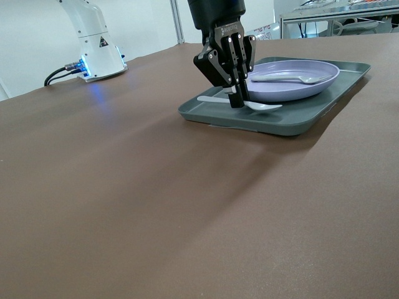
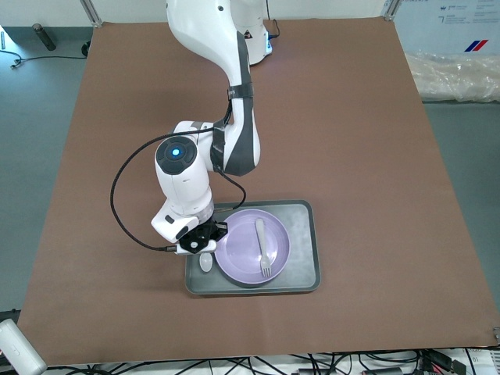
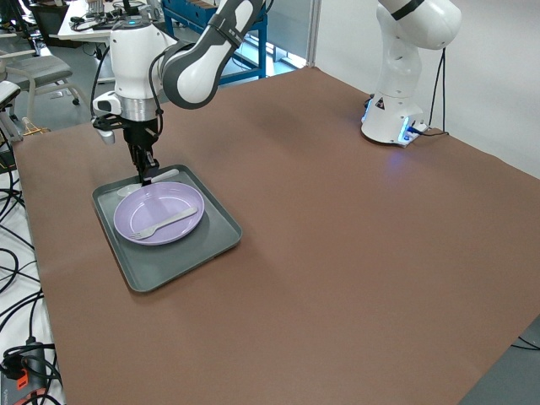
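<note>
A grey-green tray [image 2: 305, 273] holds a purple plate [image 2: 238, 254] with a white fork [image 2: 263, 248] across it, seen also in the right view. Beside the plate on the tray lies a white spoon [image 1: 262, 106], its bowl showing in the left view. My black gripper [image 1: 239, 93] points down at the spoon's handle, next to the plate, with its fingertips at or very near the handle. Whether the fingers are closed on it is unclear; in the left view the wrist hides them.
My own white arm [image 3: 391, 114] stands at the far side of the table. The brown tabletop [image 2: 375, 195] is clear around the tray. Cables [image 3: 21, 270] run along one table edge.
</note>
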